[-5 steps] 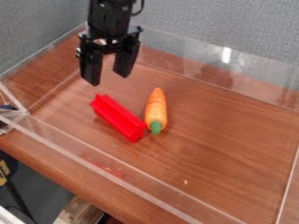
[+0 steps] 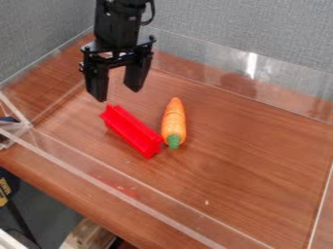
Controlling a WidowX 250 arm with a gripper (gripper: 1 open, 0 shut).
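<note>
My black gripper (image 2: 116, 76) hangs at the upper left of the camera view with its two fingers spread apart and nothing visible between them. Below it, a red elongated block (image 2: 130, 130) lies on the wooden surface at a slant. Just right of that lies an orange carrot (image 2: 173, 119) with a green end, pointing toward the front. The gripper is above and behind both, apart from them.
The wooden surface (image 2: 247, 175) has clear plastic walls round it and is bare on the right. Grey walls stand behind. Some small items sit outside at the left edge, partly visible.
The gripper has shifted only slightly, moving a little lower and to the left in the picture. The red block and the carrot have not moved.
</note>
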